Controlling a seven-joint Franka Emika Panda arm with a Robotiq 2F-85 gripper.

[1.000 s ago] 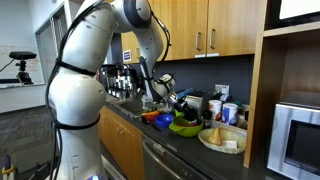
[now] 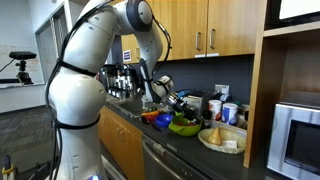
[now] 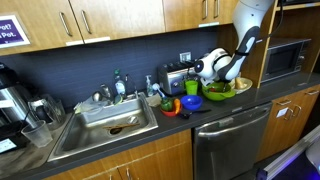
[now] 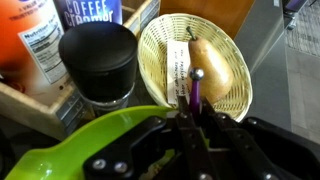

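In the wrist view my gripper is shut on a slim purple thing (image 4: 194, 92) with a shiny round tip; what it belongs to cannot be told. A green bowl (image 4: 62, 150) lies beneath and to the left of the fingers in that view. From outside, the gripper (image 2: 190, 114) is low over the same green bowl (image 2: 180, 130); its fingertips are too small to make out there. Beyond the gripper, a yellow-brown pear (image 4: 211, 68) rests in a wicker basket (image 4: 151, 58).
A black-lidded jar (image 4: 98, 55) and a coffee creamer container (image 4: 90, 12) stand close by the bowl. A blue bowl (image 3: 191, 102) sits beside the green one. To the right is a microwave (image 2: 298, 140); the sink (image 3: 110, 122) is farther left.
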